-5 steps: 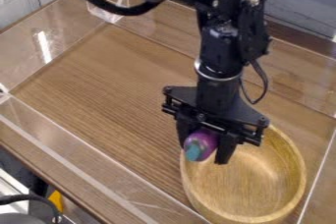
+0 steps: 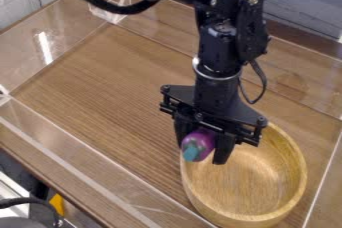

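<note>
My black gripper (image 2: 209,138) points down near the middle right of the camera view, shut on a small purple object with a teal tip (image 2: 197,148). It holds this object over the upper left rim of a round yellow bowl (image 2: 247,192). The gripper's body hides part of the bowl's back.
The wooden tray floor (image 2: 94,92) is bare to the left and behind the arm. Raised tray walls run along the back and the left side, and a dark cable lies outside at the lower left.
The gripper and the held object have shifted very slightly left and up over the last second, with the object still held.
</note>
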